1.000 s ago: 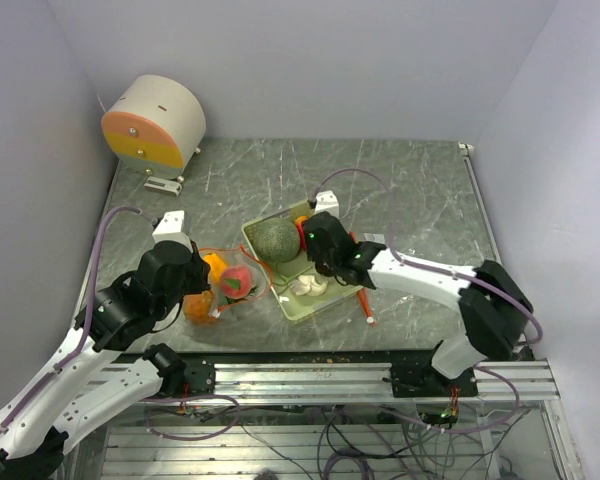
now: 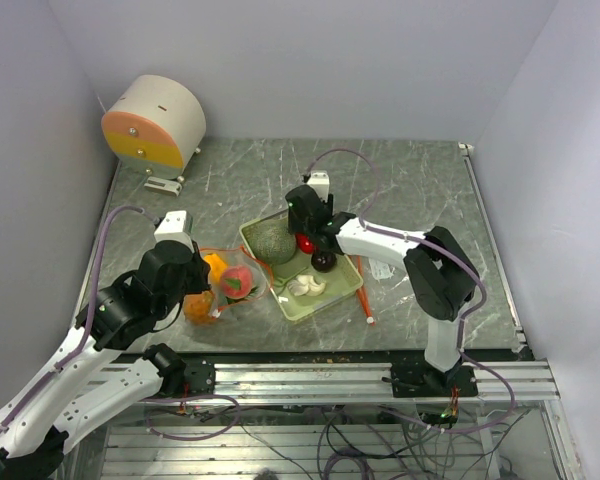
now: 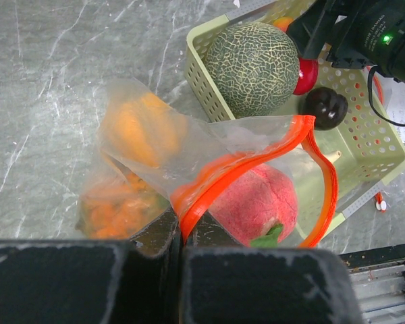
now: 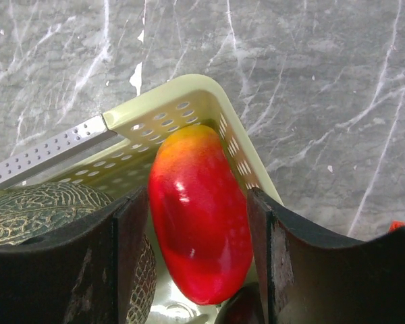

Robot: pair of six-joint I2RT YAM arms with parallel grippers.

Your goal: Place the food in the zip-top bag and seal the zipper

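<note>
A clear zip bag with an orange-red zipper [image 3: 237,177] lies with its mouth spread, and my left gripper is shut on the rim. Inside are a pink peach-like fruit [image 3: 260,202] near the mouth, a yellow item [image 3: 143,131] and an orange item [image 3: 115,209]. In the green basket [image 3: 201,81] sit a round netted melon [image 3: 252,69], a dark plum-like fruit [image 3: 325,108], garlic [image 2: 307,285] and a red-and-yellow fruit [image 4: 196,216]. My right gripper is part open, its fingers on either side of the red fruit; contact cannot be told.
A rounded cabinet [image 2: 155,125] with coloured drawers stands at the back left. An orange-red stick [image 2: 366,305] lies along the basket's right side. Bare grey marble surrounds the basket at the back; at the right lie the orange-red stick and a white label.
My right gripper has shifted left and back over the basket. The left arm and the bag have stayed in place.
</note>
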